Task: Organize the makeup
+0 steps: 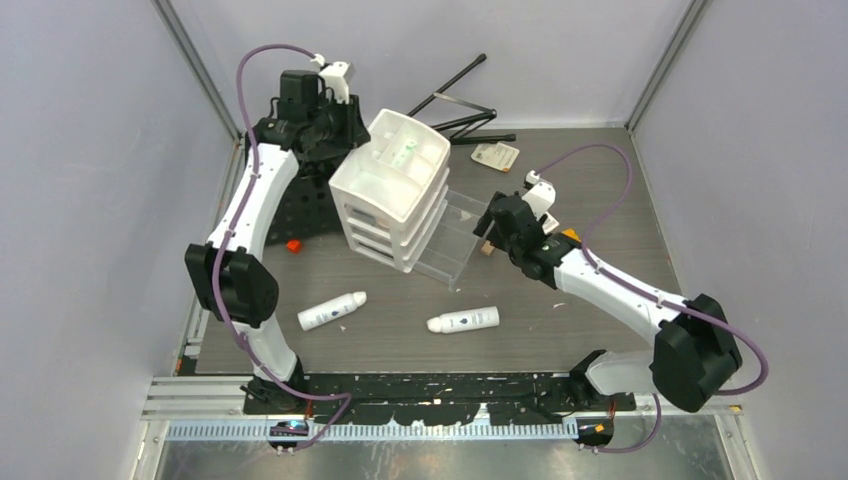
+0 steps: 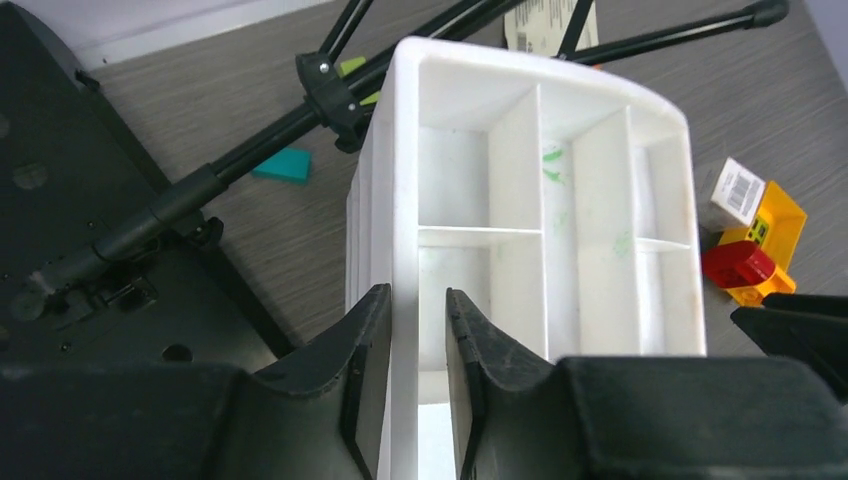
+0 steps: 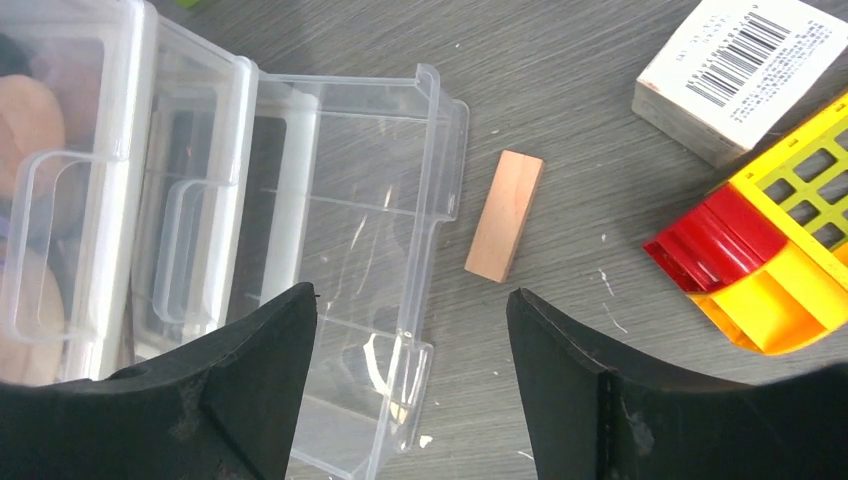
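The white drawer organizer (image 1: 390, 170) stands tilted in the middle, with a clear lower drawer (image 1: 445, 245) pulled out to the right; the drawer shows empty in the right wrist view. My left gripper is part open at the organizer's top rim, the white edge between its fingers; contact is unclear. My right gripper is open above the drawer's outer edge, nothing held. Two white bottles lie in front, one at the left (image 1: 330, 310), one at centre (image 1: 463, 320).
A wooden block (image 3: 503, 215), a barcoded box (image 3: 735, 70) and yellow-red toy pieces (image 3: 770, 290) lie right of the drawer. A black stand (image 1: 465, 120) is at the back. The front right table is clear.
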